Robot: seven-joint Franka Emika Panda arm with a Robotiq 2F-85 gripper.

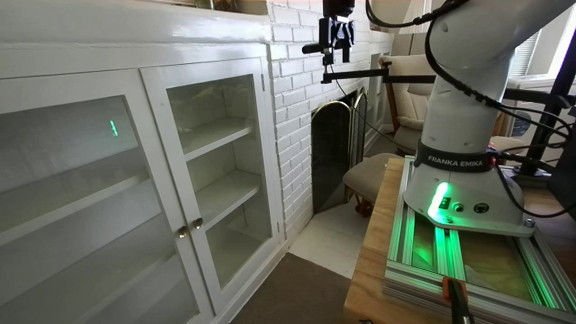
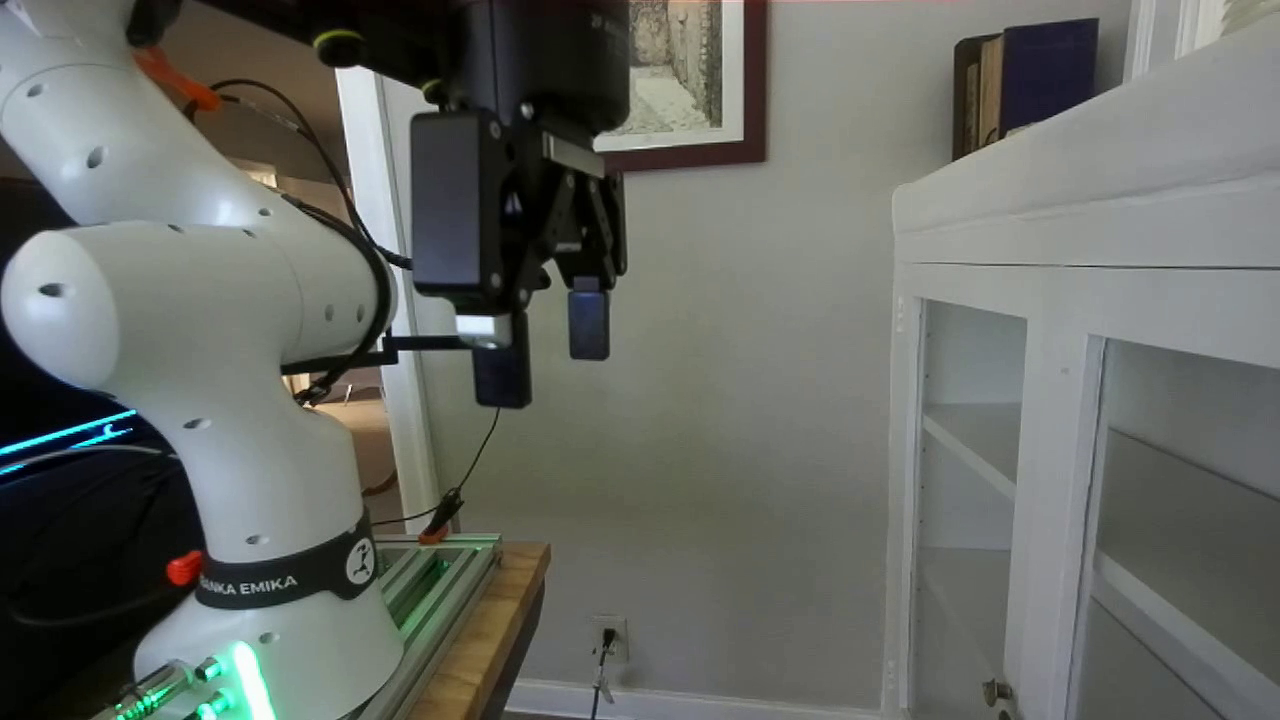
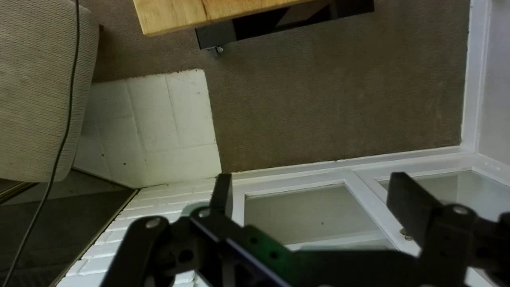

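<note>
My gripper is open in the wrist view, its two dark fingers wide apart and nothing between them. It points downward, high in the air, well clear of everything in the room; in exterior view 2 the gripper (image 2: 546, 360) also shows a gap between its fingers. A white built-in cabinet (image 1: 154, 110) has two glass-paned doors, both closed, with empty shelves behind the panes. Near where the doors meet, each carries a small brass knob: the left knob (image 1: 183, 232) and the right knob (image 1: 198, 222).
A white brick fireplace wall (image 1: 291, 97) with a dark fire screen (image 1: 330, 156) adjoins the cabinet. A cushioned footstool (image 1: 372, 175) stands close to the wooden table (image 1: 372, 259) bearing the arm. Bare carpet (image 3: 334, 95) lies between table and cabinet. Books (image 2: 1046, 78) rest on the cabinet top.
</note>
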